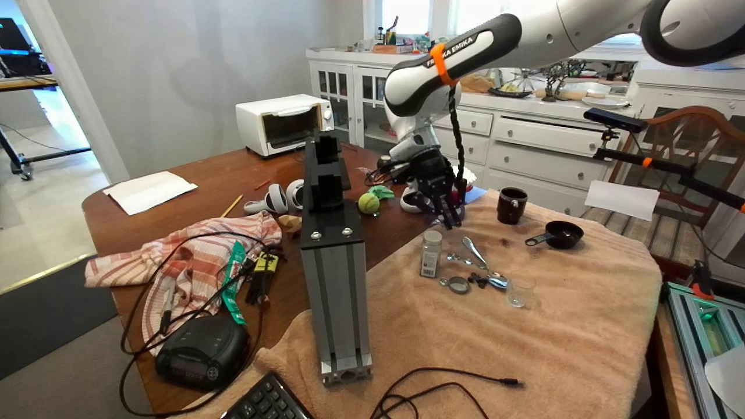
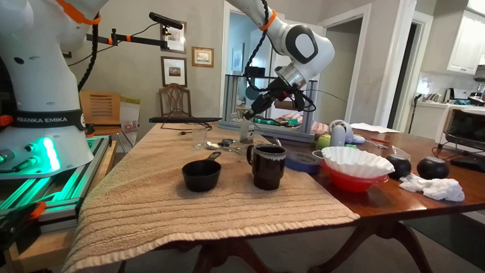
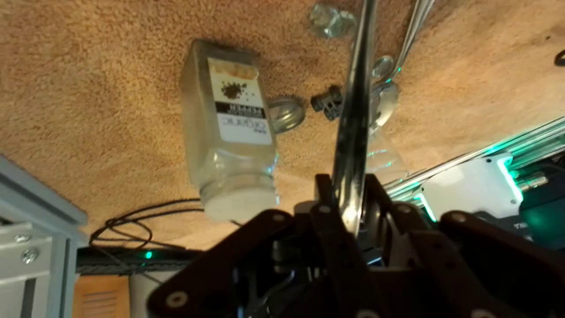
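Observation:
In the wrist view, a long shiny metal utensil (image 3: 355, 100) runs up between the fingers of my gripper, which is shut on it. Its far end leaves the top of that view, so its kind is unclear. Exterior view 1 has the gripper (image 1: 451, 222) above the towel, just behind and right of a clear pepper jar (image 1: 430, 257). The jar's label and pale cap show in the wrist view. A separate metal spoon (image 1: 497, 280) lies on the towel, near small dark pieces (image 1: 478, 280) and a clear glass (image 1: 518, 293).
A dark mug (image 1: 511, 205) and a small black pan (image 1: 563, 235) stand on the towel's far side. The tall metal frame (image 1: 342, 300) rises at the left. A tape roll (image 2: 302, 162) and a red bowl (image 2: 354, 180) sit near the mug. The towel's front area is largely clear.

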